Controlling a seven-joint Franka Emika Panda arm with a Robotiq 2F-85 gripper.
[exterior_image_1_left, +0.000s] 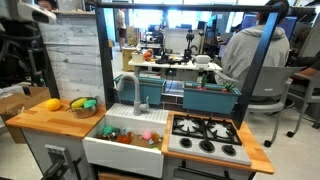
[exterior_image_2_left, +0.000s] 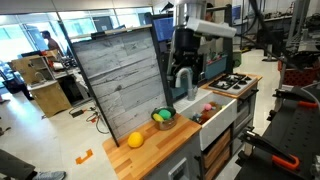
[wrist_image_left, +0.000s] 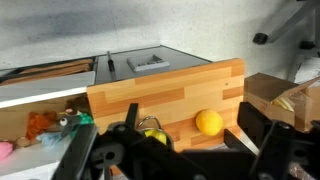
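My gripper stands open, with its dark fingers apart at the bottom of the wrist view. Below it is a wooden counter (wrist_image_left: 115, 98), and nothing is held. A round orange or yellow fruit (wrist_image_left: 209, 122) lies on the wood, visible between the fingers in the wrist view. Beside it is a metal bowl or basket (exterior_image_1_left: 84, 111) with yellow and green items inside, partly covered by the gripper in the wrist view. In exterior view 2 the gripper (exterior_image_2_left: 188, 66) hangs well above the counter, touching neither the fruit (exterior_image_2_left: 135, 140) nor the bowl (exterior_image_2_left: 163, 124).
A white sink (exterior_image_1_left: 112, 155) with several colourful items adjoins the counter, with a faucet (exterior_image_1_left: 140, 95) behind it. Farther right is a stove top (exterior_image_1_left: 207, 137). A grey wood-plank panel (exterior_image_1_left: 80, 65) rises behind the counter. An open cardboard box (wrist_image_left: 285, 100) sits past its end.
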